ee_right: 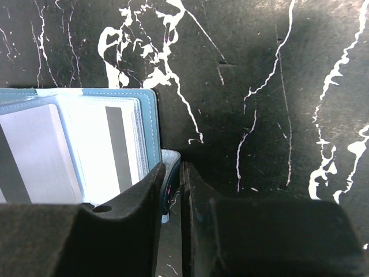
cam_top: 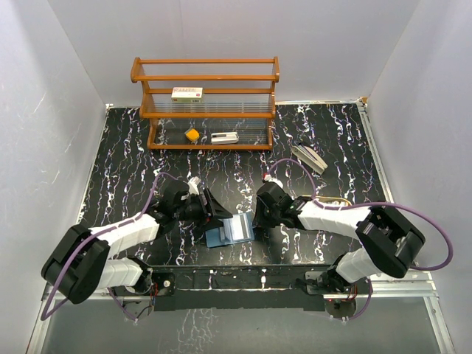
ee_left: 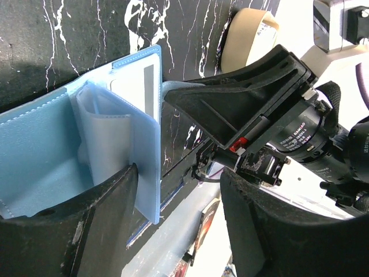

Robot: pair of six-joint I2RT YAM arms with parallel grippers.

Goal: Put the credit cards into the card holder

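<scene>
The blue card holder (cam_top: 245, 237) lies opened out on the table between my two arms. In the right wrist view, white cards with a dark stripe (ee_right: 118, 147) show in its clear pockets. One clear-blue flap (ee_left: 147, 156) stands raised in the left wrist view. My left gripper is open, its left finger (ee_left: 124, 199) against that flap and its right finger well apart. At the holder's right edge, my right gripper has a small blue tab (ee_right: 169, 154) between its parted fingers. Finger contact on the tab's far side is hidden.
A wooden rack (cam_top: 206, 146) at the back carries a white box (cam_top: 187, 94), a yellow item (cam_top: 192, 135) and a stapler (cam_top: 224, 138). A pale stack (cam_top: 310, 158) lies at the back right. The black marbled table is clear just in front of the rack.
</scene>
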